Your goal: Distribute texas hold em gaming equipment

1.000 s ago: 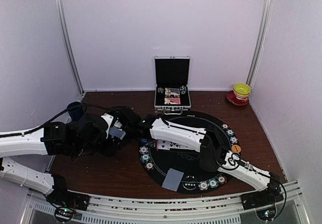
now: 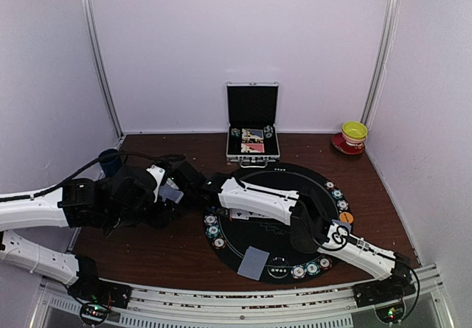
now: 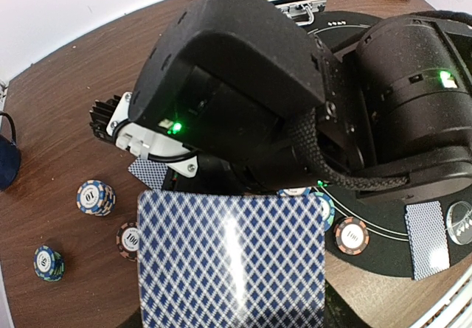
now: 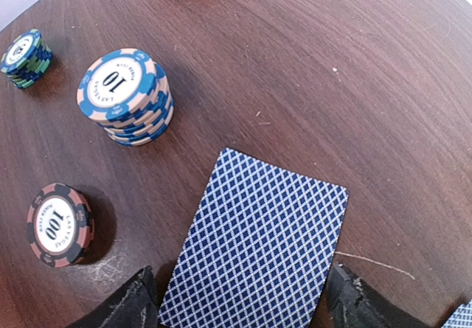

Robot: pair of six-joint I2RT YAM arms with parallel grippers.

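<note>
A blue-checked deck of cards (image 3: 232, 258) fills the bottom of the left wrist view, with my left gripper shut on it. In the right wrist view a blue-backed card (image 4: 258, 228) appears to lie flat on the brown table. My right gripper is partly open, its dark fingers (image 4: 343, 291) on either side of that card's near end; whether they touch it I cannot tell. Beside the card are a blue 10 chip stack (image 4: 127, 96), a dark 100 chip (image 4: 60, 225) and a small blue-green stack (image 4: 26, 57).
My two arms are close together at the left of the black mat (image 2: 236, 258). On the mat lie several cards (image 2: 254, 263) and chips (image 2: 299, 271). The chip case (image 2: 252, 133) stands open at the back; yellow and red dishes (image 2: 354, 131) sit at right.
My right arm has shifted slightly toward the front, covering more of the face-up cards on the mat. The left arm stays nearly still with the deck.
</note>
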